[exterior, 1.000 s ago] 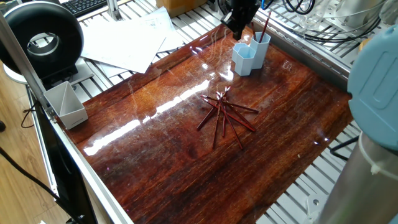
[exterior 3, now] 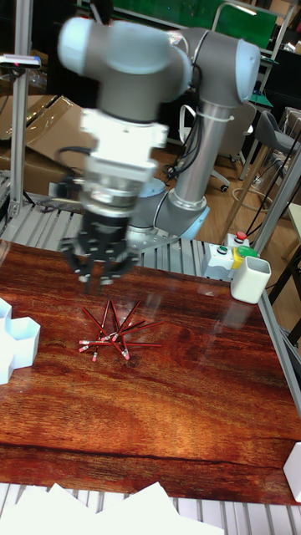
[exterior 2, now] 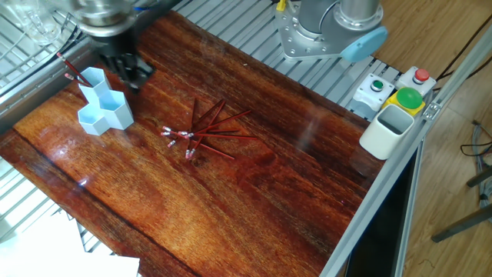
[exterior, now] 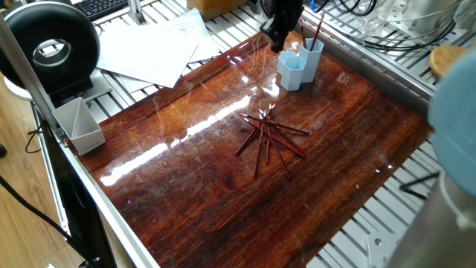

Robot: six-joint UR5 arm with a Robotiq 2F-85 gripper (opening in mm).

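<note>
A loose, crossing pile of several dark red pencils lies mid-table, pale ends bunched together. The light blue holder, made of joined hexagonal cups, stands upright near a table edge. Two pencils lean in one of its cups; the other cups look empty. My black gripper hangs above the table, pointing down, apart from the pile. In exterior view 2 the gripper appears right beside the holder. Blur hides how its fingers stand, and I make out no pencil in it.
A white container stands at one table edge, near control buttons. Another white open box shows at the left edge in exterior view 1. Paper sheets lie outside the wooden board. Much of the wooden surface is clear.
The arm's light blue joint cover has shifted at the right side of exterior view 1. The gripper has moved only slightly near the holder. The pencils and holder stay in place.
</note>
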